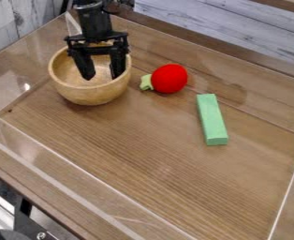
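Note:
My black gripper [95, 58] hangs over a round wooden bowl [90, 94] at the upper left, with its open fingers reaching down inside the rim. Nothing lies in the bowl beneath it. To the right of the bowl sits a red round object [169, 78], with a small pale green piece [149, 82] at its left side. A long green block [213, 120] lies farther right on the wooden table.
The front and middle of the table [156, 173] are clear. A light wall [250, 23] runs along the back, and the table's edge shows at left and at right.

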